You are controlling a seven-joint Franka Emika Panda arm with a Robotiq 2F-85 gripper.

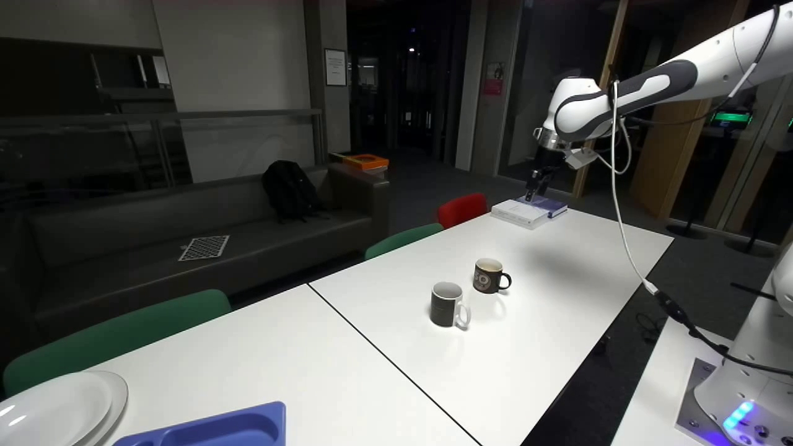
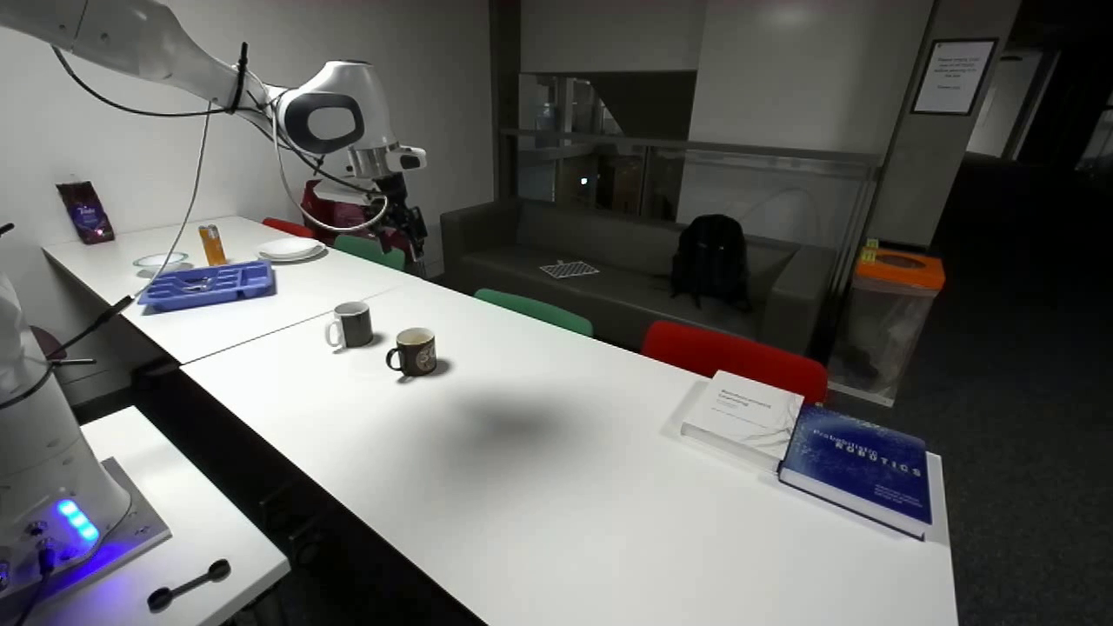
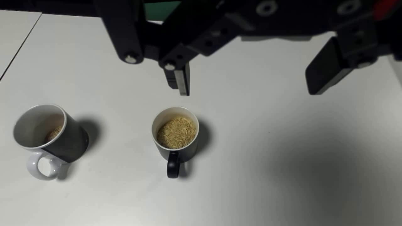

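Two mugs stand upright on the white table. The dark mug with a black handle point(image 3: 175, 150) holds a golden, grain-like filling close to its rim. To its left in the wrist view, the grey mug with a white handle point(image 3: 71, 141) has a little of some brownish stuff low inside. My gripper is open, its fingers wide apart with nothing between them. It hangs well above the table in exterior view 2, clear of both the black-handled mug point(image 2: 417, 353) and the white-handled mug point(image 2: 355, 324).
A white book point(image 2: 743, 410) and a blue book point(image 2: 857, 466) lie at one table end. Toward the other end are a blue tray point(image 2: 224, 283), white plates point(image 2: 291, 249) and an amber container point(image 2: 212, 245). Chairs line the far side. Between mugs and books the tabletop is bare.
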